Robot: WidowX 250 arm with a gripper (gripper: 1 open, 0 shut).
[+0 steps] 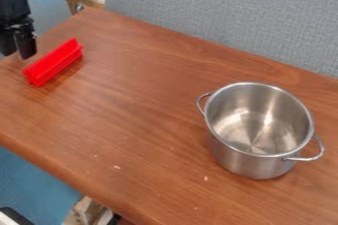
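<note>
At the upper left of the camera view, my black gripper [16, 39] reaches in from the frame's edge, largely cut off; whether it is open or shut is unclear. Just to its right a red elongated block [53, 62] lies diagonally on the wooden table, apart from the gripper as far as shows. A steel pot [259, 130] with two side handles stands upright at the right, empty.
The middle of the wooden table [145, 101] is clear. A grey textured partition [224, 12] runs along the back. The table's left edge borders a blue surface [34, 175].
</note>
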